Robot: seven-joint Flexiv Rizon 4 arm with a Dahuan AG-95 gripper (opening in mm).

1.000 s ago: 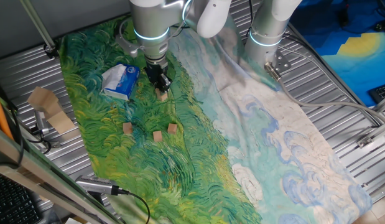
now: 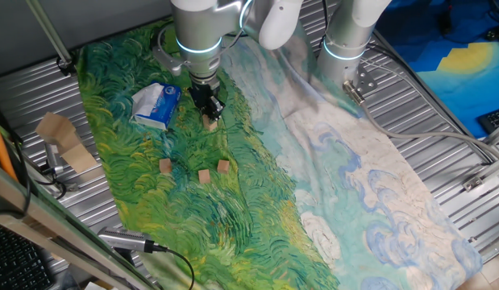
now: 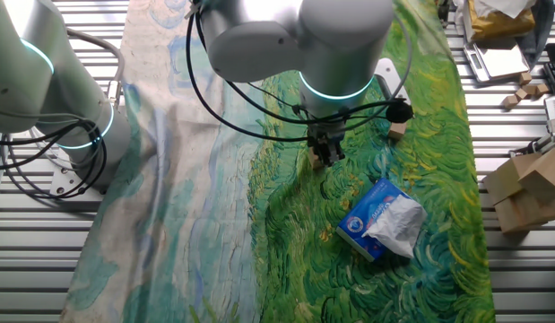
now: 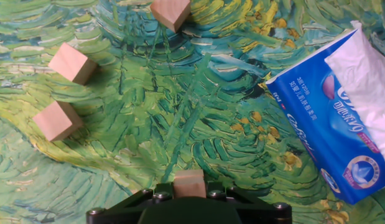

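Observation:
Between the fingers of my gripper is a small light wooden block (image 4: pixel 190 177); both fingers sit close against its sides, so the gripper looks shut on it. Seen from exterior view 1, the gripper (image 2: pixel 209 112) is low over the green part of the cloth, the block (image 2: pixel 209 125) showing just under the fingertips. Whether anything lies beneath that block cannot be made out. Three similar loose cubes rest apart on the cloth: one cube (image 4: pixel 58 121), a second cube (image 4: pixel 73 63) and a third cube (image 4: pixel 171 12).
A blue tissue pack (image 2: pixel 155 105) with white tissue lies close beside the gripper. Open cardboard (image 2: pixel 65 142) stands off the cloth on the slatted metal table. A camera (image 2: pixel 126 240) sits at the near edge. The pale right half of the cloth (image 2: pixel 346 173) is clear.
The arm has shifted very slightly in exterior view 1. The fingers are still at the same block, and the loose cubes and tissue pack have not moved.

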